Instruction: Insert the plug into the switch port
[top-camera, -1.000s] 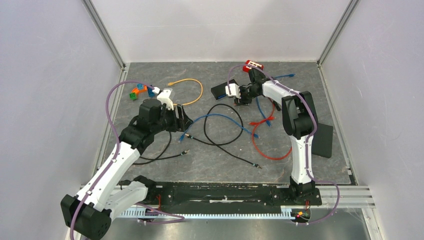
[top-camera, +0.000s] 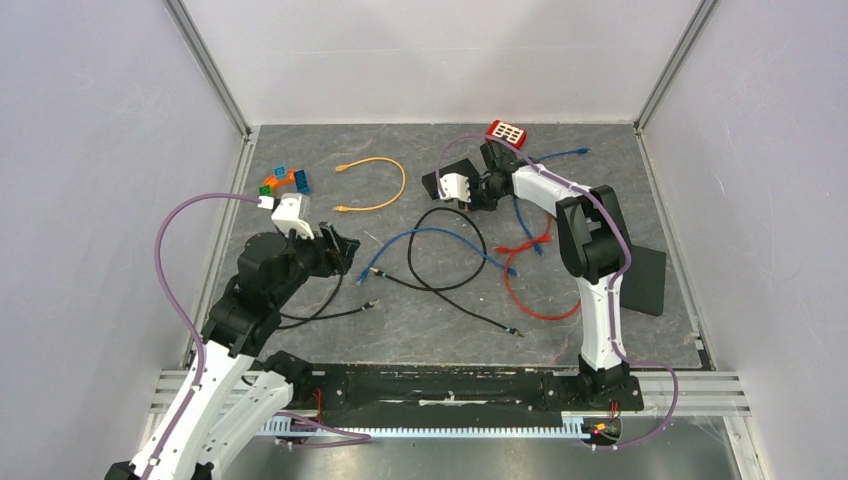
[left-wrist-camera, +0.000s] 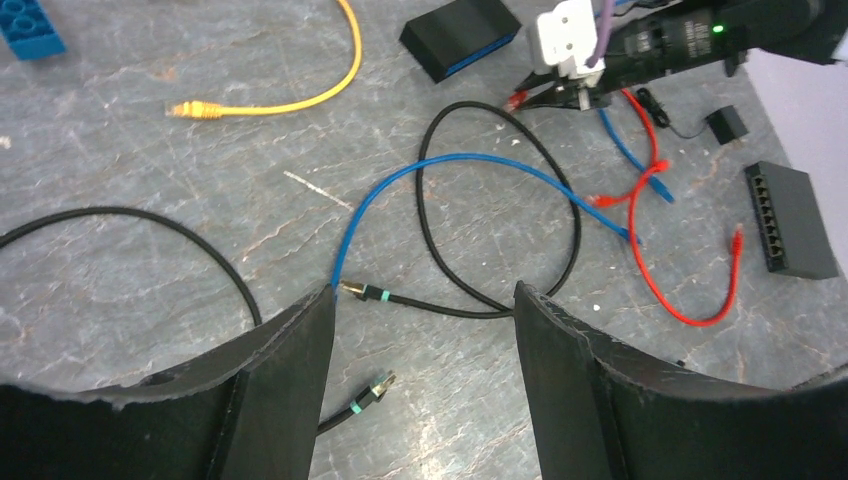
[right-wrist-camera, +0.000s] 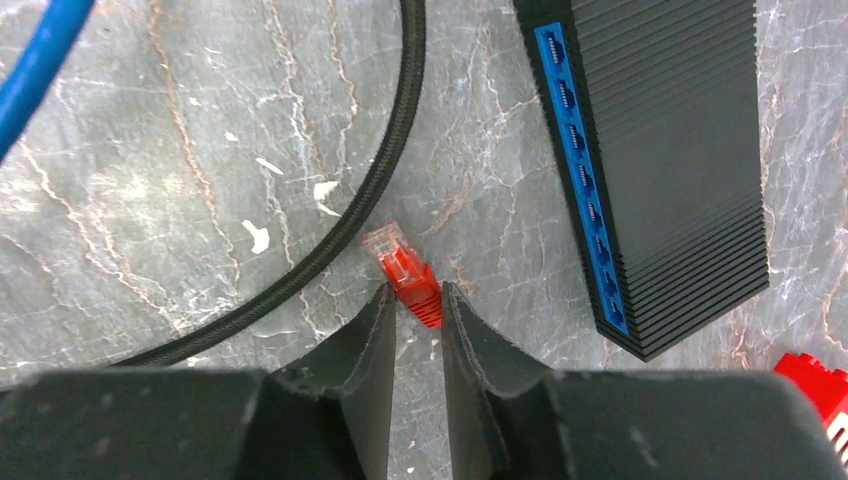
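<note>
A red plug (right-wrist-camera: 405, 270) with a clear tip lies on the floor between a black cable and a black switch (right-wrist-camera: 670, 150) with a blue port strip. My right gripper has both fingertips at the plug's rear end, close together; whether they grip it is unclear. The same switch (left-wrist-camera: 458, 35) appears at the top of the left wrist view. My left gripper is open above black cable ends, with nothing between its fingers.
Blue (left-wrist-camera: 450, 158), yellow (left-wrist-camera: 280, 108) and red (left-wrist-camera: 665, 300) cables lie spread around. A second dark box (left-wrist-camera: 790, 220) is at the right, and coloured blocks (top-camera: 285, 180) sit at the back left.
My right gripper has shifted slightly left and down in the top view, toward the plug. My left arm has drawn back toward the left.
</note>
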